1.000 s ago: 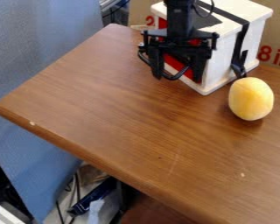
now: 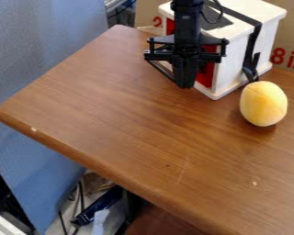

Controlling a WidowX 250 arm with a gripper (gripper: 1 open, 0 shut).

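The black gripper [image 2: 184,69] hangs at the upper middle, pointing down in front of a white box [image 2: 241,41] with red panels and a black strap. Whether its fingers are open or shut is unclear at this size. A pale yellow-orange, egg-shaped object [image 2: 264,103] rests on the wooden table [image 2: 125,128] to the right of the gripper, apart from it.
A cardboard box [image 2: 287,46] stands behind at the back right. A blue padded partition [image 2: 27,64] runs along the table's left side. The left and front of the tabletop are clear; cables and clutter lie below the front-left edge.
The gripper has shifted slightly, its lower part now sitting a little differently in front of the box. The yellow object and table are unchanged.
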